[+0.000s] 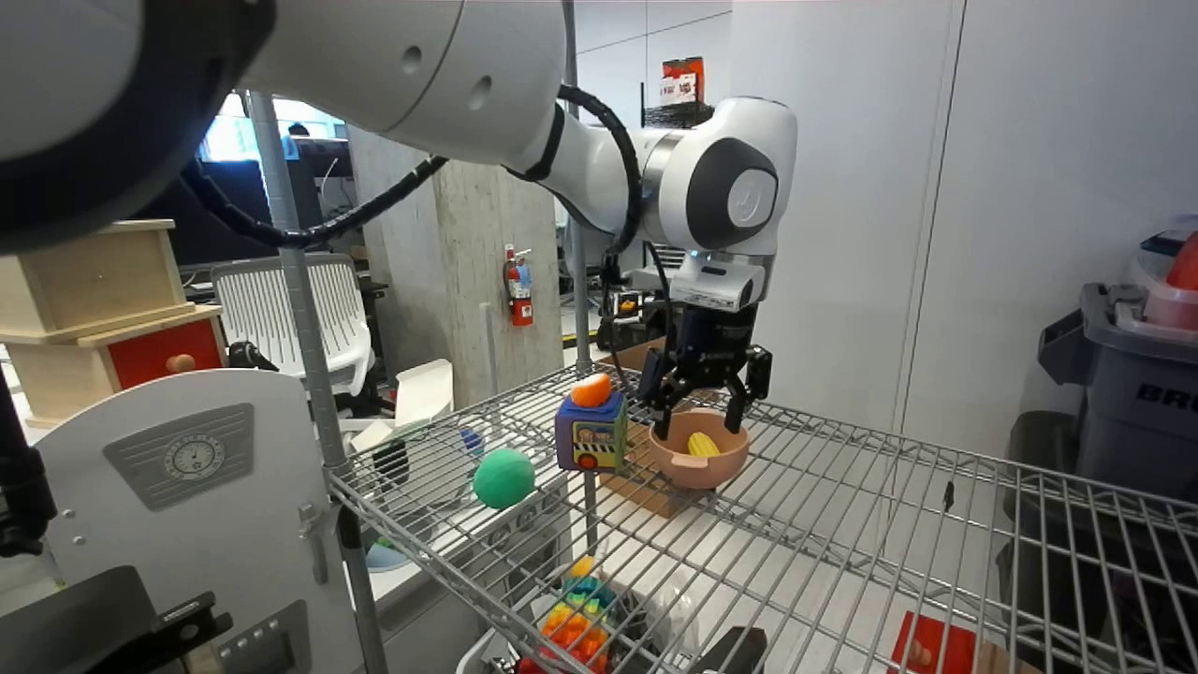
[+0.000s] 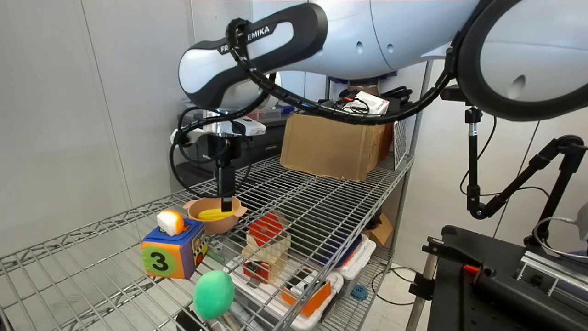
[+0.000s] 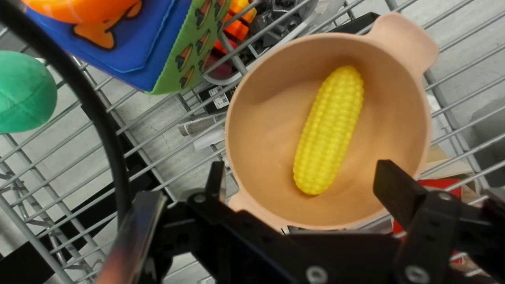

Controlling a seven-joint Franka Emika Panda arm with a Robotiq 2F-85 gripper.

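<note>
Inside a peach-coloured bowl with two lug handles lies a yellow toy corn cob, slanted along the bowl's floor. My gripper is open over the bowl, its fingers spread to either side of the cob and nothing between them. In the first exterior view the gripper points down at the bowl, its fingertips about level with the rim. The second exterior view shows the corn partly behind a finger.
A soft picture cube with an orange-and-white piece on top stands close beside the bowl. Nearby is a green ball. The wire shelf is bare to the right in the first exterior view.
</note>
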